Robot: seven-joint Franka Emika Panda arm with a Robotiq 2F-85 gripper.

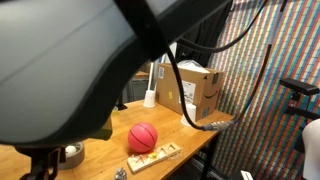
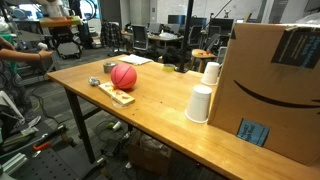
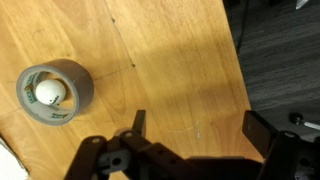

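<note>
My gripper stands open above the bare wooden table, with nothing between its fingers. To its left in the wrist view, a grey tape roll (image 3: 82, 90) lies flat with a small white ball (image 3: 49, 92) inside its ring. From the first exterior view, the arm hides much of the table and only part of the tape roll (image 1: 73, 153) shows. A red ball (image 2: 123, 77) rests behind a light wooden board (image 2: 117, 94) with small pieces on it.
Two white cups (image 2: 198, 103) and a large cardboard box (image 2: 265, 95) occupy the far end of the table. In the wrist view, the table's edge runs along the right. Bare wood (image 3: 165, 50) lies around the tape roll.
</note>
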